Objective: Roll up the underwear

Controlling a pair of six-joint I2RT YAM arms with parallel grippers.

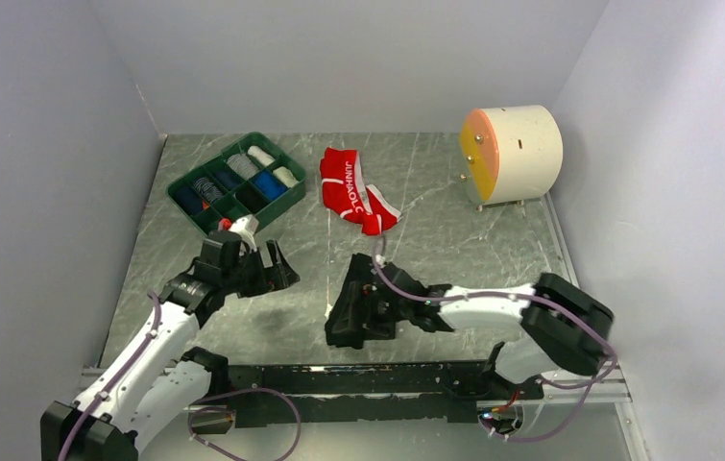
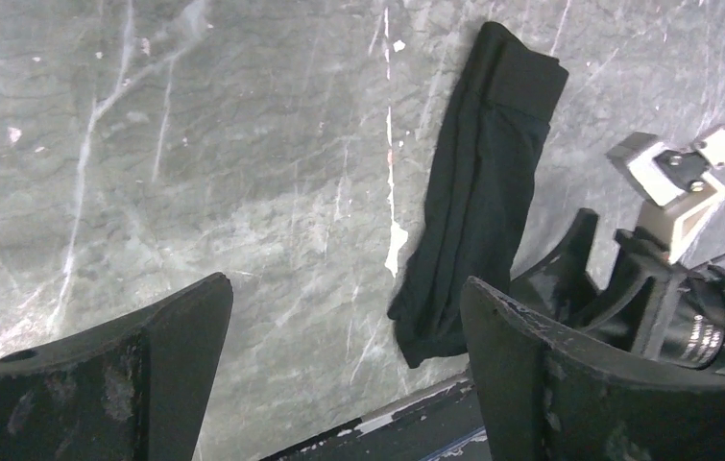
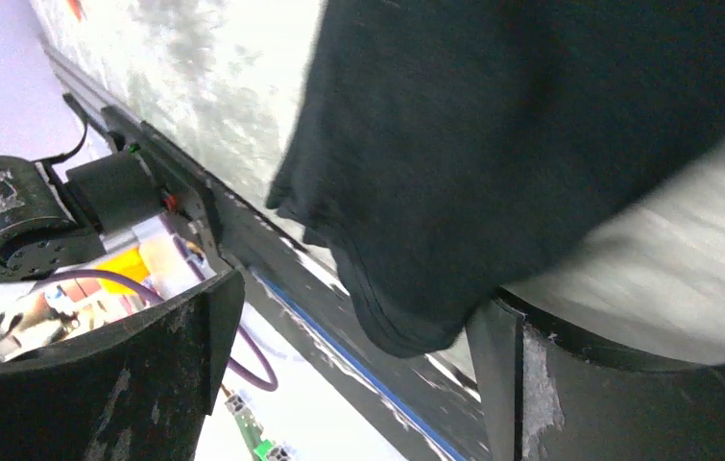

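Note:
The black underwear (image 2: 478,182) lies as a long folded strip on the grey marble table, upright in the top view near the front edge, partly covered by my right arm. My right gripper is open low over its near end; the blurred cloth (image 3: 493,154) reaches down between and against the fingertips. My left gripper is open to the left of the strip, above bare table, with nothing between its fingers.
A green divided bin (image 1: 181,182) with rolled items stands at back left, a red lettered cloth (image 1: 341,192) at back centre, a cylindrical drawer box (image 1: 521,154) at back right. Table around the left of the underwear is clear.

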